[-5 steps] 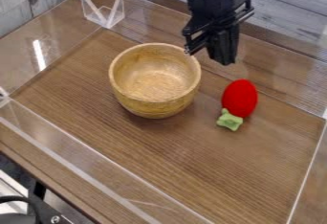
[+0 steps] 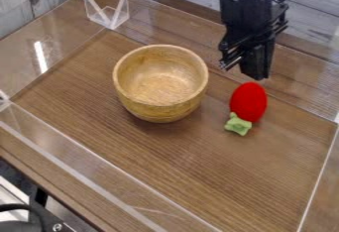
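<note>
My black gripper [image 2: 245, 51] hangs at the top centre-right of the camera view, its two fingers spread apart, with nothing visible between them. It is above the tabletop, up and to the right of a wooden bowl [image 2: 159, 71] that looks empty. Below the gripper lies a red oval object [image 2: 249, 101], with a small light green piece [image 2: 239, 124] just at its lower edge.
A clear plastic object [image 2: 109, 8] stands at the top left. The wooden table [image 2: 146, 176] is free in the front and at the left. A dark cable or tube shows at the lower left corner.
The gripper has shifted right, from beside the bowl's upper right to more nearly above the red object. The bowl, red object and green piece look unchanged.
</note>
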